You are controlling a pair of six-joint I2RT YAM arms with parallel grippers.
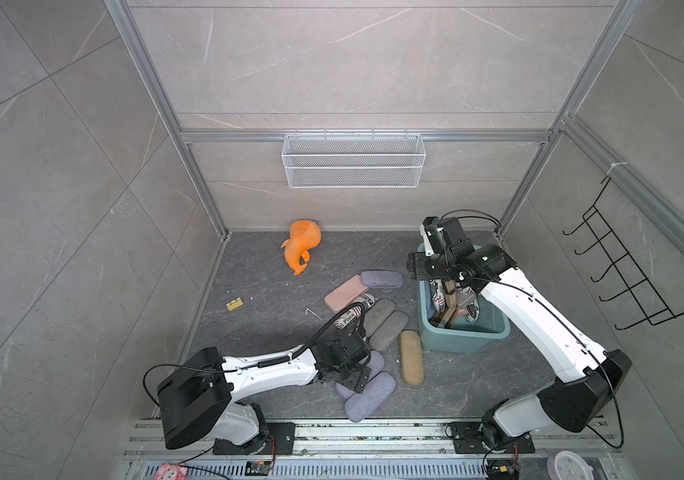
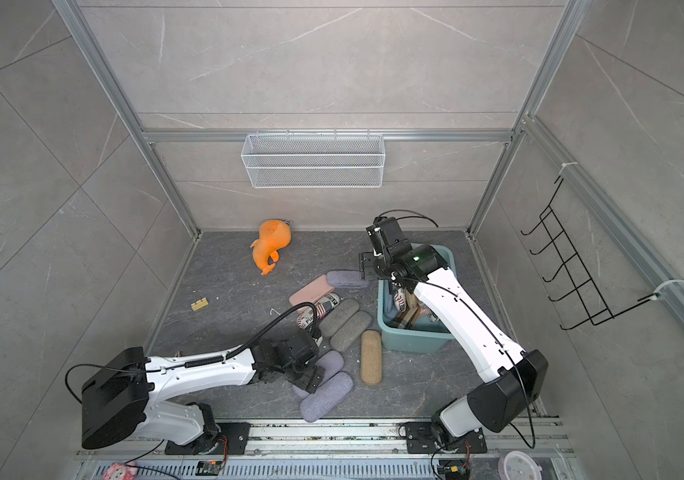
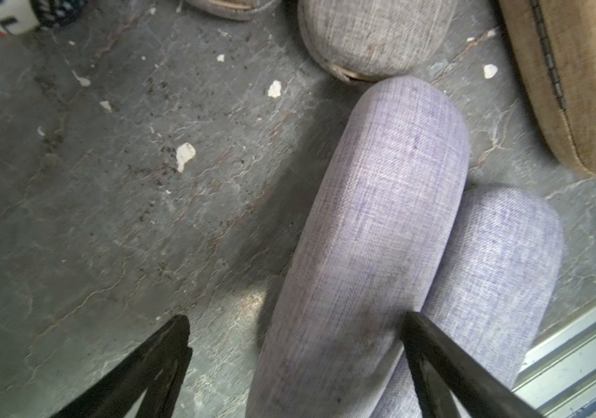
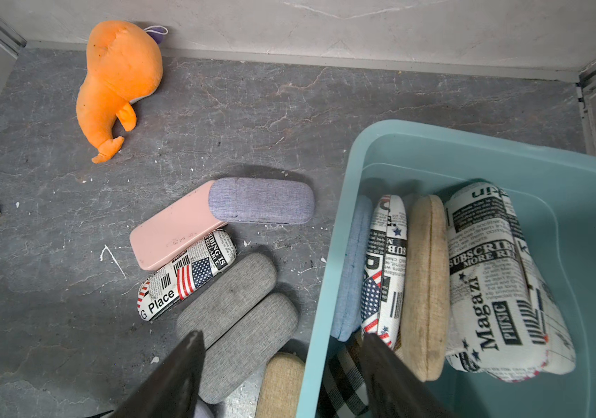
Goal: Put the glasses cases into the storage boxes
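Note:
In the left wrist view, a lavender glasses case [image 3: 374, 230] passes between the parted fingers of my left gripper; the right finger [image 3: 444, 362] is close against its side, while a gap shows at the left one. A second lavender case [image 3: 507, 257] lies alongside. My right gripper hangs open and empty above the left rim of the teal storage box [image 4: 339, 244]. Inside the box are several cases, among them a tan one [image 4: 425, 285] and a newsprint one [image 4: 489, 285]. On the floor lie two grey cases [image 4: 252, 341], a pink case [image 4: 176, 226] and a purple-grey case [image 4: 261, 200].
A newsprint case [image 4: 186, 275] sits between the pink and grey ones. Left of the box lies a tan case [image 1: 411, 357]. An orange plush toy [image 1: 302, 244] and a yellow binder clip [image 1: 235, 304] are farther left. Bare floor surrounds both.

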